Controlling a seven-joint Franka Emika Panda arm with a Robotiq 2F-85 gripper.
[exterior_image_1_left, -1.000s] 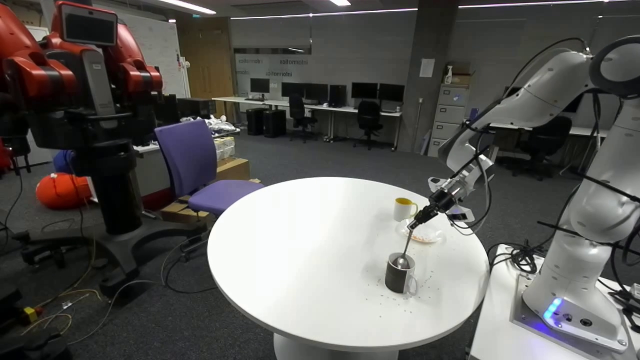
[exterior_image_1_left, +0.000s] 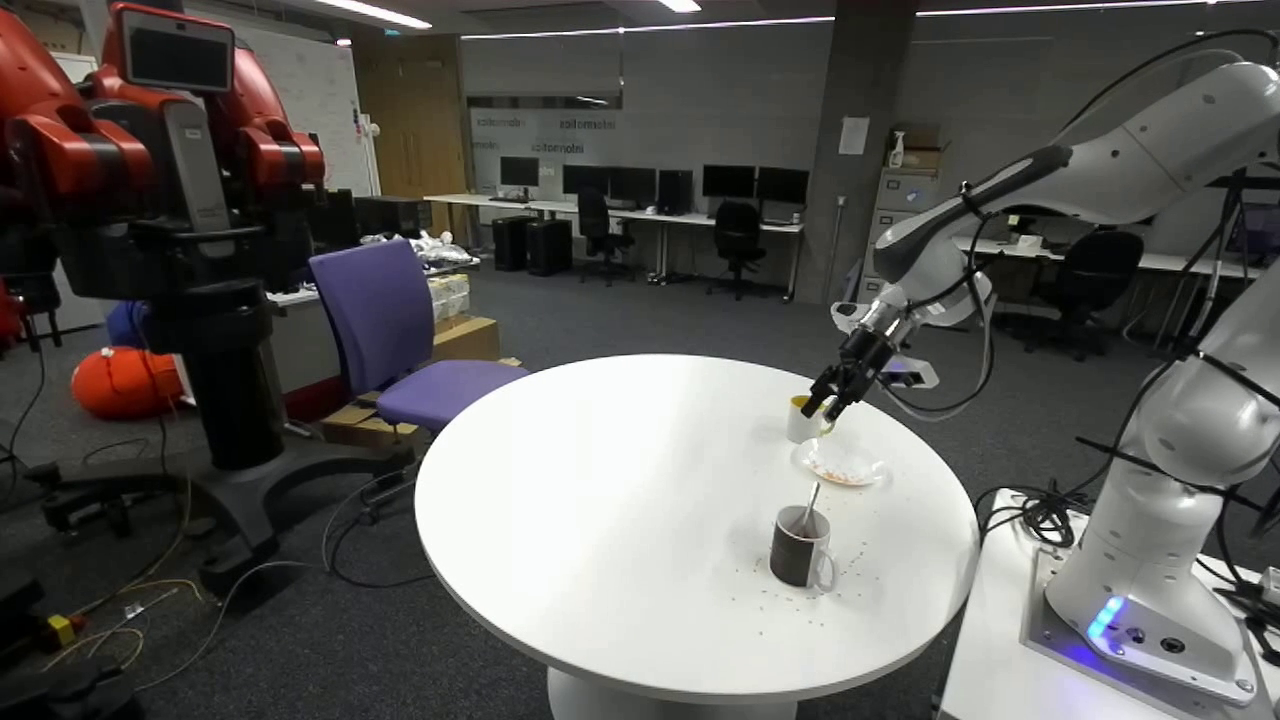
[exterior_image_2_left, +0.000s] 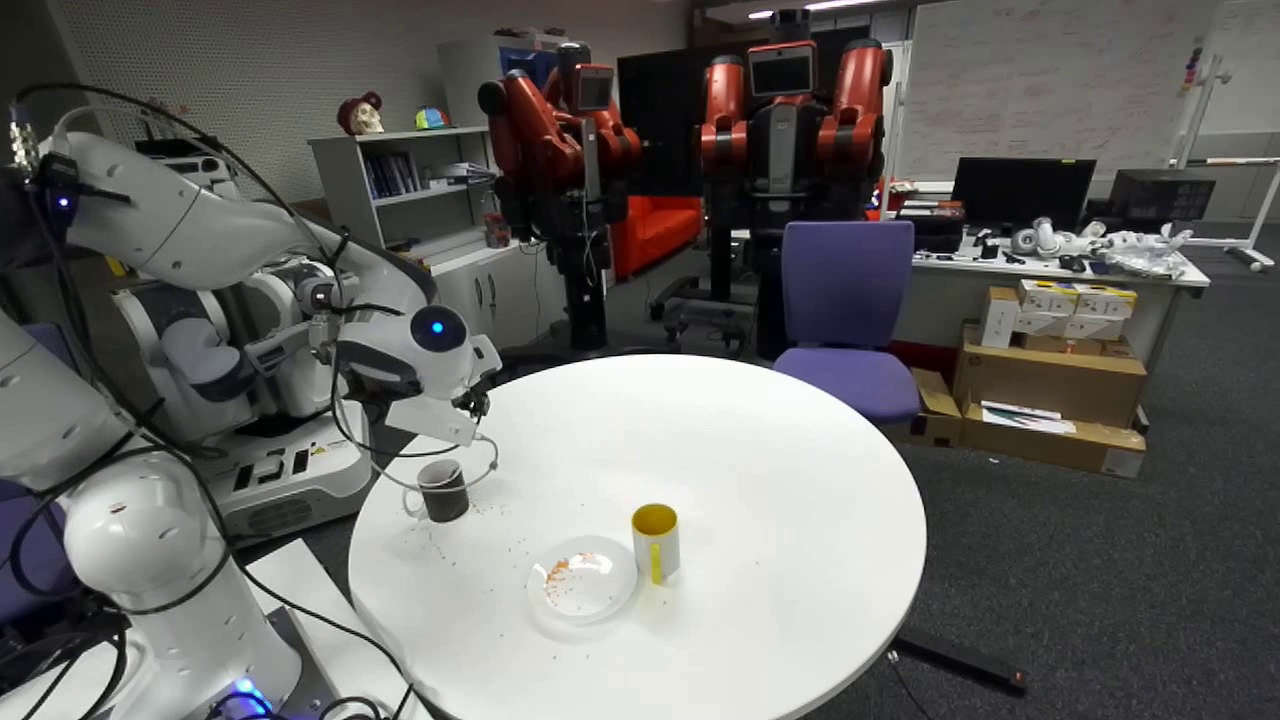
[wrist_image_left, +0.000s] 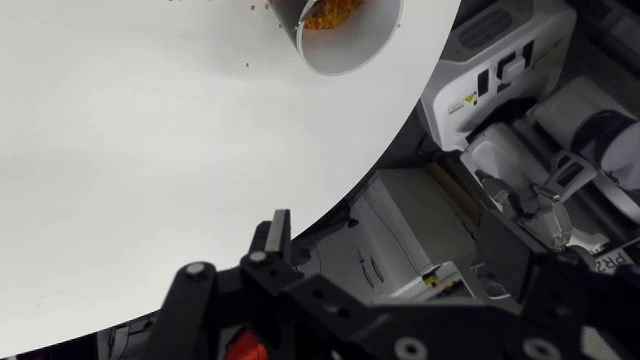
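Note:
My gripper (exterior_image_1_left: 821, 410) is open above the table, its fingers apart with nothing between them. In the wrist view the opened gripper shows along the bottom edge. A dark grey mug (exterior_image_1_left: 792, 554) stands upright on the table, with a metal spoon (exterior_image_1_left: 812, 502) leaning inside and its handle sticking out. From the wrist, this mug (wrist_image_left: 354, 54) sits at the top edge with orange grains inside. A white mug with yellow interior (exterior_image_2_left: 655, 552) stands beside a clear plate (exterior_image_2_left: 576, 618) dotted with orange crumbs. In exterior view 1 the gripper overlaps the white mug.
Crumbs lie scattered around the dark mug and the plate. The left and far parts of the round white table (exterior_image_1_left: 576, 480) are bare. A purple chair (exterior_image_1_left: 444, 390) stands close behind the table's far left edge.
A second ago the gripper held the spoon's top above the dark mug. Now the spoon rests lower in the mug, released, and the gripper has risen and moved away toward the back.

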